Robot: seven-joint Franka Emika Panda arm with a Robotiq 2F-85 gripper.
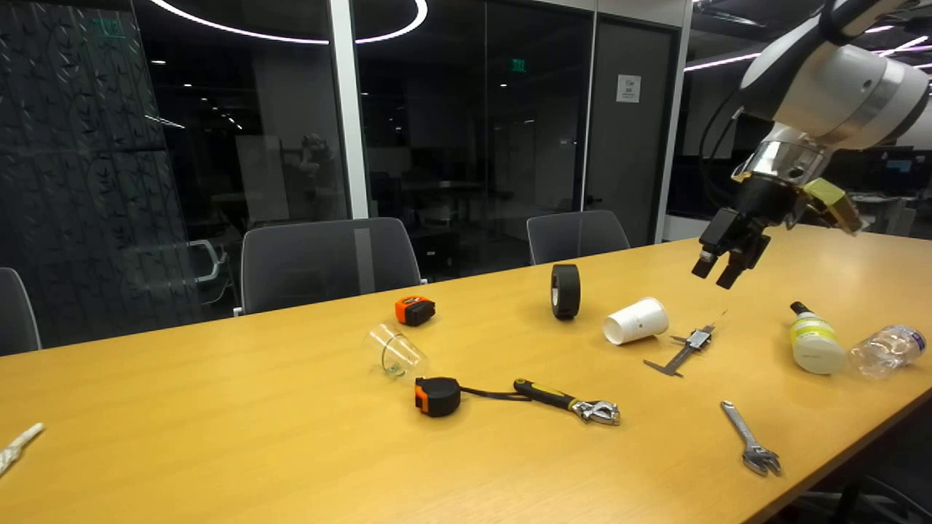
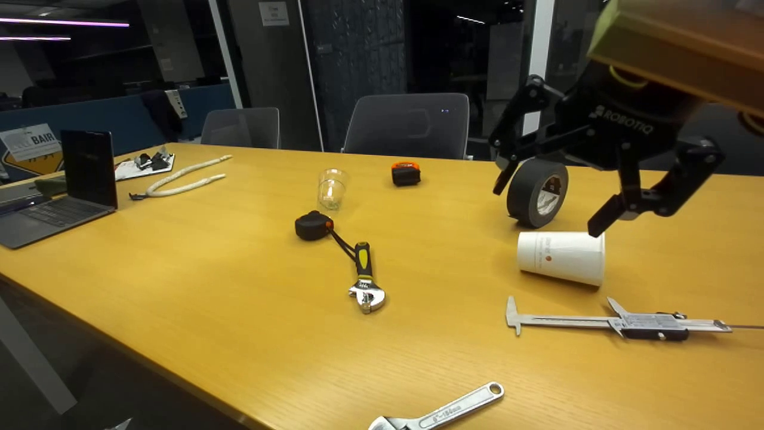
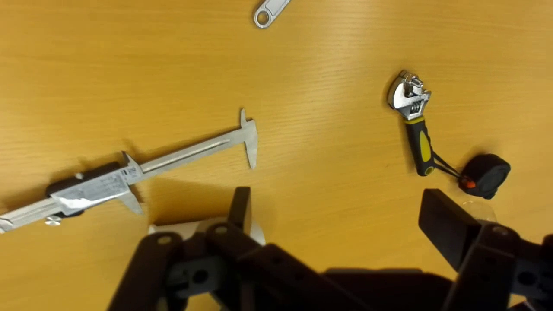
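My gripper [image 1: 714,271] hangs above the table, its fingers open and nothing between them. In the wrist view, one of its fingers [image 3: 241,207] covers much of the white paper cup [image 3: 181,228]. That cup [image 2: 562,257] lies on its side in exterior view 2, with the roll of black tape [image 2: 537,193] standing on edge behind it. A digital caliper [image 3: 98,189] rests flat near the cup. Farther off, an adjustable wrench with a black and yellow handle [image 3: 417,134] lies beside a black tape measure [image 3: 484,176]; a strap runs between them.
A plain silver wrench [image 1: 749,441] lies near the table edge. A yellow-labelled bottle [image 1: 817,340] and a clear plastic bottle [image 1: 887,351] lie at the right. A clear cup [image 1: 397,351] and an orange tape measure [image 1: 415,310] are farther left. The table's left half is mostly bare.
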